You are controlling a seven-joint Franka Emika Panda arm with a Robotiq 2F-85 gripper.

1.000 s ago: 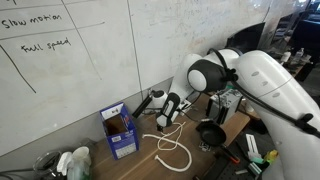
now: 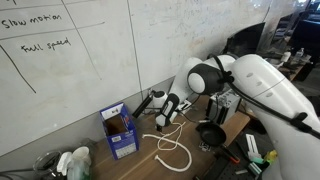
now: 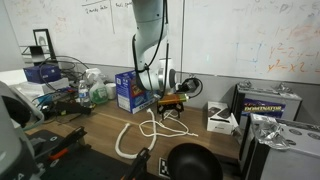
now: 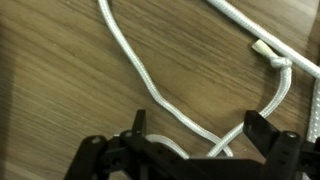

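Observation:
A white rope (image 3: 154, 130) lies in loose loops on the brown wooden table, and a thicker stretch of it curves toward the front. In the wrist view two thin strands of the rope (image 4: 140, 68) cross low between my fingers, and a knot (image 4: 281, 62) with a frayed end shows at upper right. My gripper points down over that crossing, its black fingertips wide apart on either side. It stands open and grips nothing. How high the fingertips are above the rope I cannot tell.
A blue box (image 2: 120, 132) stands left of the gripper, near the whiteboard. A black pan (image 3: 195, 160) sits at the front right. A white box (image 3: 221, 118) and a Dominator box (image 3: 266, 103) stand farther right. Bare table lies left of the rope.

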